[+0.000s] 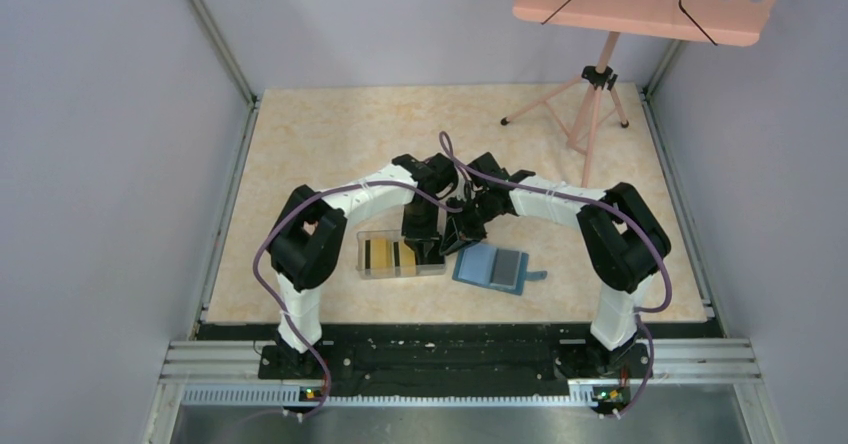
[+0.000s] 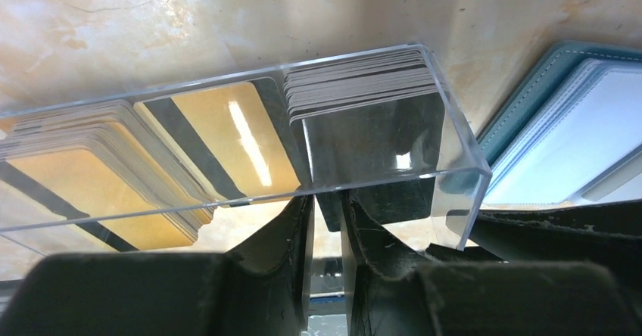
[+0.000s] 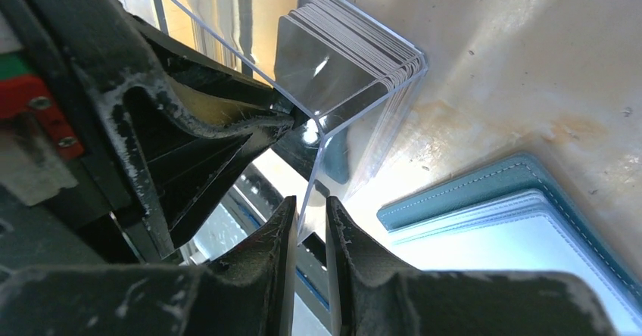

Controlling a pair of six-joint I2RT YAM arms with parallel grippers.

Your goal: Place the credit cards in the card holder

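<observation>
A clear acrylic box [image 1: 362, 254] holds stacks of gold cards [image 2: 83, 177] and dark cards [image 2: 378, 139]. My left gripper is over the box's front edge at the dark-card compartment, fingertips close together; whether a card is between them is unclear. My right gripper is at the box's right end, fingertips narrowly apart around the clear end wall or just by it; contact is unclear. The blue card holder [image 1: 490, 266] lies flat to the right of the box, with pale inner panels [image 2: 568, 139].
A pink stand [image 1: 600, 84] is at the back right. The back and left of the table [image 1: 320, 124] are otherwise clear. Both arms crowd closely over the box at the centre.
</observation>
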